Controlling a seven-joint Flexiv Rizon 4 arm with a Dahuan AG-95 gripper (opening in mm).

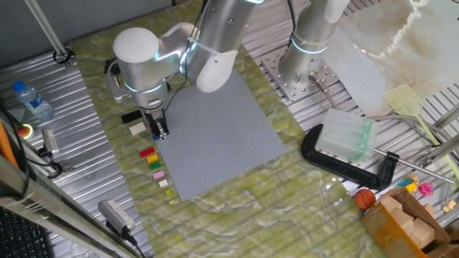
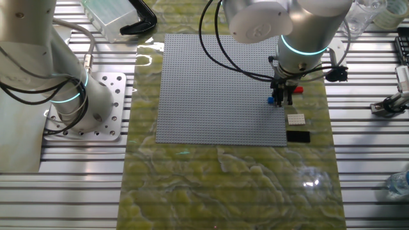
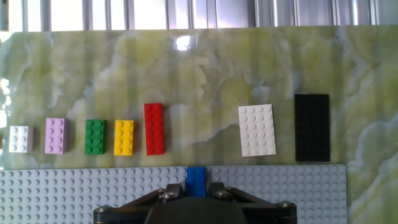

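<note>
A blue brick [image 3: 196, 180] sits between the fingertips of my gripper, which looks shut on it, at the edge of the grey baseplate [image 3: 280, 183]. In exterior view 1 the gripper [image 1: 161, 135] points down over the plate's left edge, with a bit of the blue brick [image 1: 155, 137] showing. Exterior view 2 shows the blue brick [image 2: 271, 100] beside the dark fingers. Whether the brick touches the studs cannot be made out. The visible part of the grey plate [image 1: 222, 136] is otherwise bare.
Along the plate's edge lie a red brick [image 3: 153, 129], yellow brick [image 3: 124, 137], green brick [image 3: 95, 137], pink brick [image 3: 55, 135], small white brick [image 3: 21, 139], white plate piece [image 3: 257, 130] and black plate piece [image 3: 311, 127]. A black clamp [image 1: 344, 168] stands well away.
</note>
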